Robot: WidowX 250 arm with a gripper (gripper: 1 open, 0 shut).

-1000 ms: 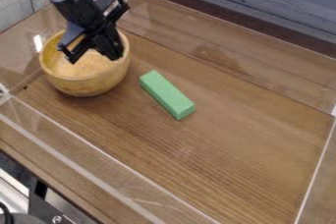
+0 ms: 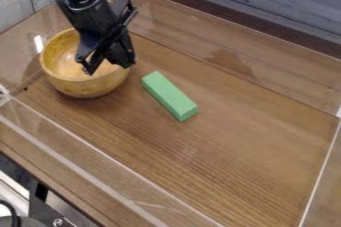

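Observation:
A round yellow-tan bowl [image 2: 74, 84] sits at the left of the wooden surface. My black gripper [image 2: 96, 60] is over the bowl, its lower end inside or just above the rim; it looks shut, with nothing visible between its fingers. A green rectangular block [image 2: 170, 96] lies to the right of the bowl, apart from it.
The wooden surface [image 2: 246, 141] is clear to the right and front. A grey-blue wall [image 2: 260, 7] runs along the back, and black cables show at the lower left corner.
The arm is slightly further right and lower over the bowl compared with about a second ago. The bowl and green block look unmoved.

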